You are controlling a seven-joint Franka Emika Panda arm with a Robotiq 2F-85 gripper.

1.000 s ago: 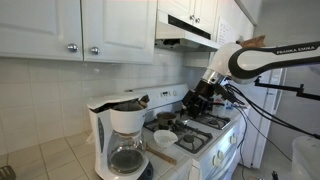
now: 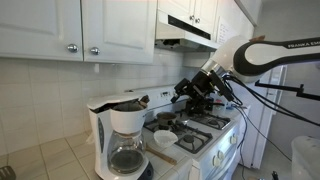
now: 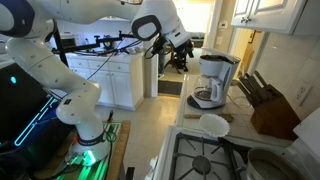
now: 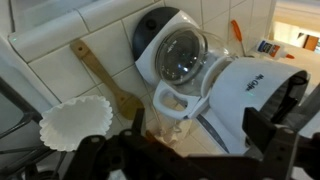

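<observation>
A white coffee maker (image 2: 128,120) stands on the counter with its glass carafe (image 4: 182,55) seated in it. Beside it is a white paper coffee filter (image 4: 75,122), which looks empty from above. My gripper (image 3: 181,62) hangs in the air above the counter, apart from both. In the wrist view its dark fingers (image 4: 92,150) are spread wide at the lower edge, and nothing is held between them. A wooden spoon (image 4: 105,75) lies on the tiles between the coffee filter and the coffee maker.
The stove (image 3: 200,155) adjoins the counter, with pots (image 3: 270,163) on it. A knife block (image 3: 265,100) stands near the wall. Cabinets (image 2: 110,30) and a range hood (image 2: 180,35) hang overhead. Bare tiles (image 2: 55,160) lie left of the coffee maker.
My arm has risen and the gripper has swung up from its lower, downward-pointing pose, moving slightly left in exterior view 1. The coffee maker and coffee filter have not moved.
</observation>
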